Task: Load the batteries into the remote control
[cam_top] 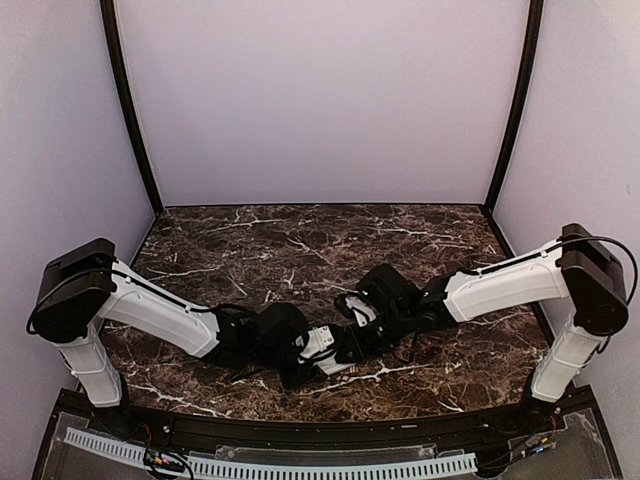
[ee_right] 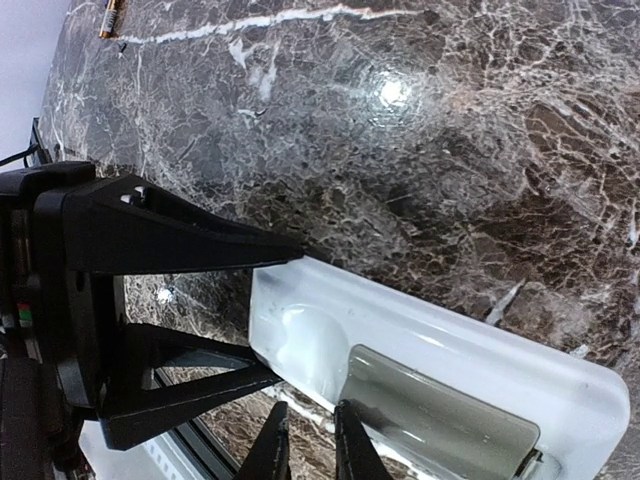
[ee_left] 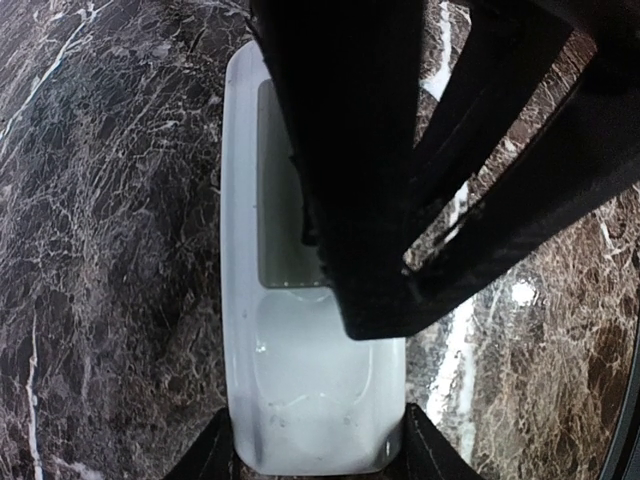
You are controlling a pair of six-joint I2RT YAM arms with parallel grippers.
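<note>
My left gripper is shut on the near end of the white remote control (ee_left: 315, 385), which has a long grey battery compartment (ee_right: 430, 408). Across the remote in the left wrist view run the dark fingers (ee_left: 375, 260) of my right gripper, hiding part of the compartment. In the right wrist view my right gripper has its fingertips a little apart beside the compartment's edge; no object shows clearly between them. Something silvery (ee_right: 542, 466) is partly visible at the compartment's far end. A battery (ee_right: 109, 18) with a copper-coloured end lies on the table, cut by the frame's corner.
Both arms meet near the front middle of the dark marbled table (cam_top: 250, 240), so the grippers are very close together. The back of the table is clear. White walls stand at the sides and back, with a vented strip (cam_top: 330, 470) along the front.
</note>
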